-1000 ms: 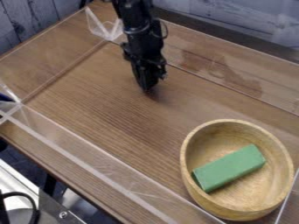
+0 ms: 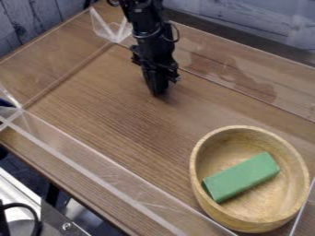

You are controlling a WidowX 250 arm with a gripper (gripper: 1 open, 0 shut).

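The black robot arm reaches in from the top, its gripper (image 2: 157,85) low over the wooden table (image 2: 87,129) at the upper middle. Its fingers are small and dark, and whether anything is between them is too small to tell. At the lower right a round wooden bowl (image 2: 212,146) holds a green block (image 2: 240,177), well away from the gripper.
Clear tape or plastic strips run along the left and front edges of the table. A black cable (image 2: 35,221) lies off the table at the lower left. The middle and left of the tabletop are bare.
The gripper has shifted slightly to the right from where it was a second ago. The bowl and green block have not moved.
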